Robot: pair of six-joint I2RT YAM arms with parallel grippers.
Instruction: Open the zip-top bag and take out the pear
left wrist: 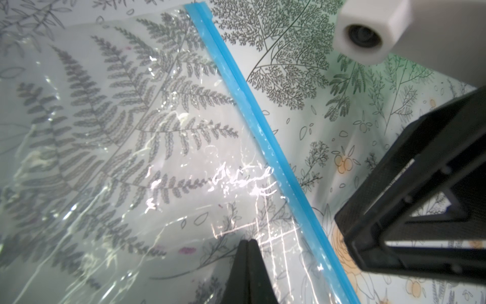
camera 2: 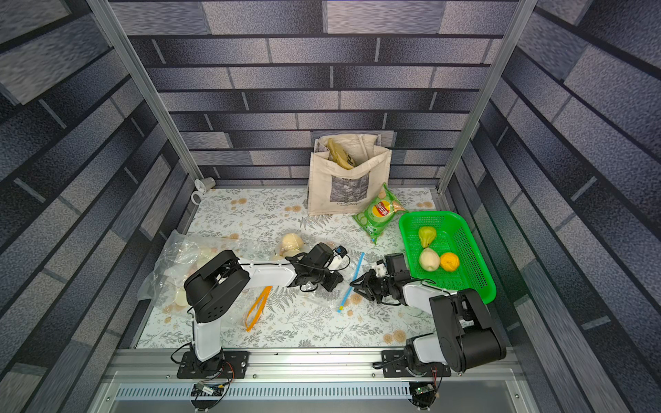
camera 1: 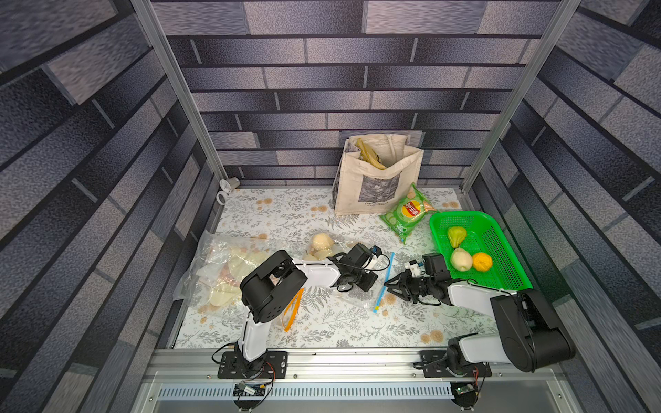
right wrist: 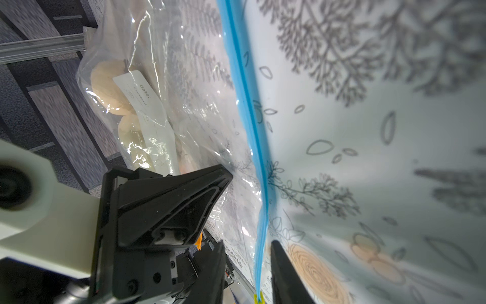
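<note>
A clear zip top bag lies flat, its blue zip strip [left wrist: 255, 119] along the right edge, with a small yellow slider [right wrist: 258, 299] at the near end. Pale rounded items [right wrist: 132, 139] show inside by a white label [right wrist: 146, 109]; which one is the pear I cannot tell. My left gripper is shut over the clear film, left of the strip; whether film is pinched is unclear. The right gripper stands part open, the blue strip passing between its fingers close to the slider.
Another clear bag [camera 1: 199, 272] with an orange strip [camera 1: 294, 311] lies left, partly under my left arm. A green basket [camera 1: 506, 256] of fruit stands right. Behind are a chip bag [camera 1: 407, 210] and a canvas tote [camera 1: 368, 196]. The two grippers are close together.
</note>
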